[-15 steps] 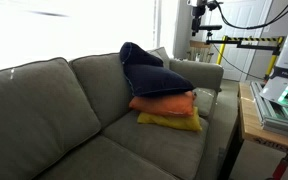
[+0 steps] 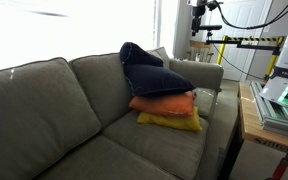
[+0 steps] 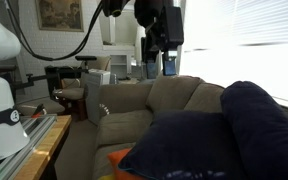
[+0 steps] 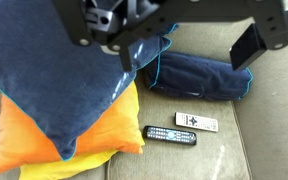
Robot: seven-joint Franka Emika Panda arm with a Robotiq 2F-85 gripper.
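Observation:
My gripper stands open above the couch, with nothing held between its spread fingers. It hangs high in the air in exterior view 1 [image 2: 195, 29] and exterior view 2 [image 3: 160, 70], well clear of the pillows. A large dark blue pillow [image 4: 59, 75] lies on top of an orange pillow [image 4: 104, 125], and a yellow one [image 4: 69, 167] shows beneath. A second dark blue pillow [image 4: 199, 77], long and narrow, is at the upper right. Beside the orange pillow, a black remote [image 4: 170, 135] and a pale remote [image 4: 196, 121] lie on the seat.
The grey-brown couch [image 2: 44, 100] has an empty seat toward the camera in exterior view 1. A wooden table [image 2: 252, 125] bearing the arm's base stands opposite, across a narrow floor gap. Cables loop near the arm.

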